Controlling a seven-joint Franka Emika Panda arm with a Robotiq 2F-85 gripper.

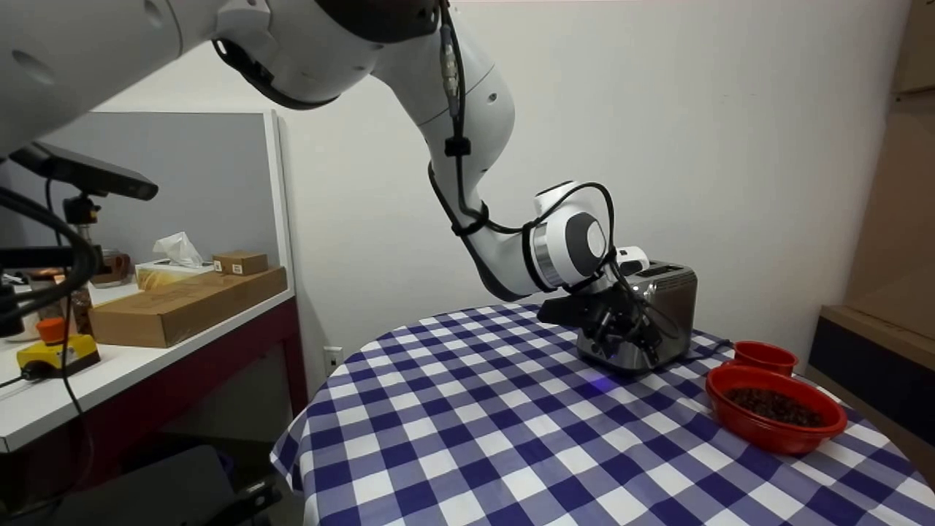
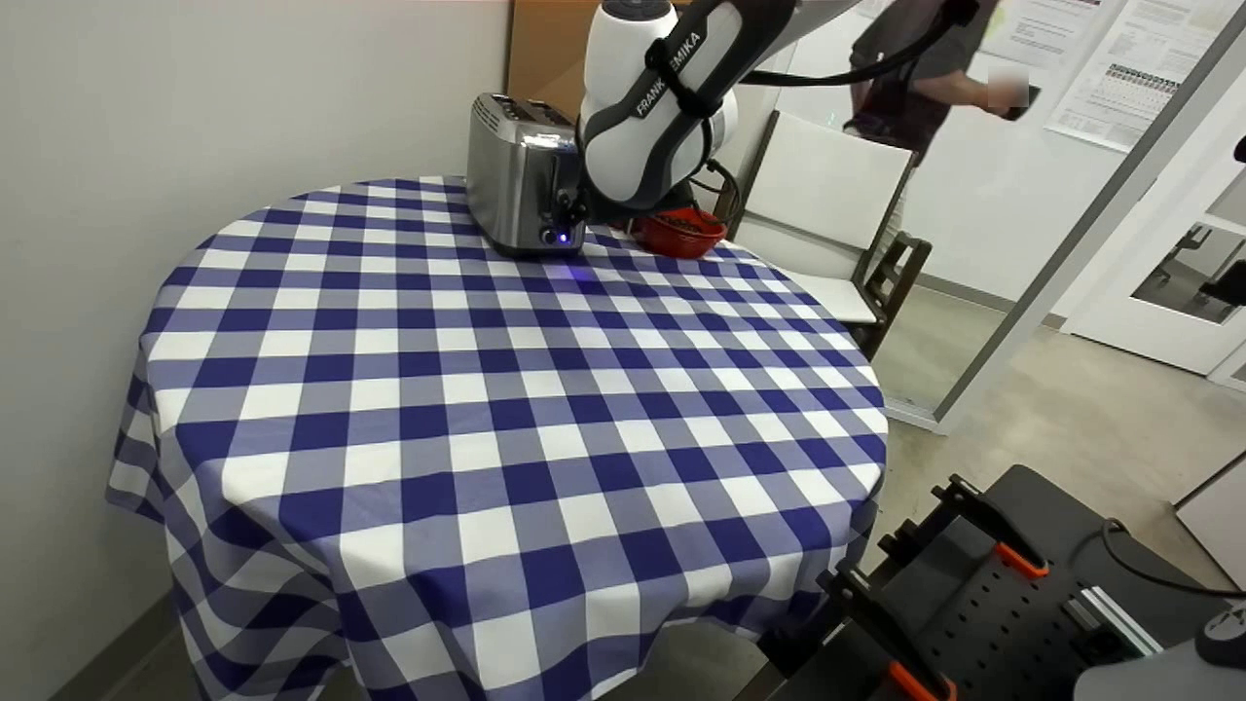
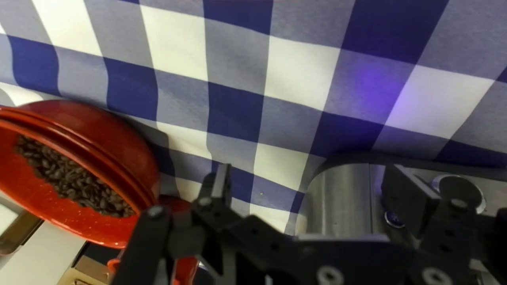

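Observation:
A silver toaster (image 1: 675, 298) stands on the checked cloth by the wall. My gripper (image 1: 629, 342) hangs low at the toaster's control end. In the wrist view the gripper is open, its two fingers wide apart. The right finger (image 3: 404, 199) lies over the control panel, beside a round knob (image 3: 460, 192) and a small button (image 3: 394, 219); whether it touches cannot be told. The toaster's rounded corner (image 3: 332, 204) appears between the fingers. In exterior view 2, the toaster's small light (image 2: 563, 238) glows purple, and the arm largely hides the gripper.
A red bowl with dark beans (image 1: 776, 406) stands near the toaster, with a smaller red bowl (image 1: 765, 355) behind it. The tablecloth (image 2: 467, 386) is bare over most of the table. A person (image 2: 923, 70) stands beyond a white chair (image 2: 824, 181).

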